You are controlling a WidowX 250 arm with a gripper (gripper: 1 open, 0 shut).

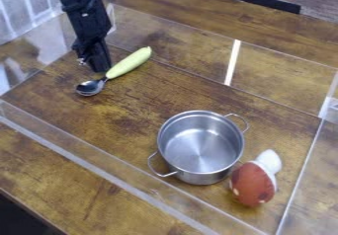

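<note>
My black gripper [93,57] hangs at the upper left, shut, its tips just above a metal spoon [93,86] lying on the wooden table. The spoon has a pale yellow-green handle. Whether anything thin sits between the fingers I cannot make out.
A steel pot [200,148] with two handles stands at lower right, beside a red and white plush object [254,184]. Clear low walls border the work area. The middle of the table [172,86] is bare.
</note>
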